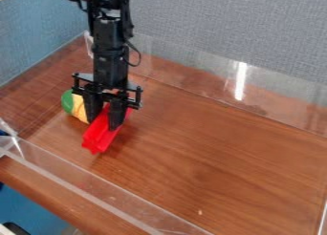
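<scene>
My black gripper (105, 113) reaches down at the left of the wooden tray, shut on a red object (99, 137) that leans out below its fingers toward the front. Just behind and left of the fingers is a rounded green and yellow object (71, 102), partly hidden by the gripper. Whether the red object rests on the floor is hard to tell.
Clear plastic walls (128, 206) edge the wooden floor (224, 172). The middle and right of the floor are free. A small blue item at the far left edge is mostly out of frame.
</scene>
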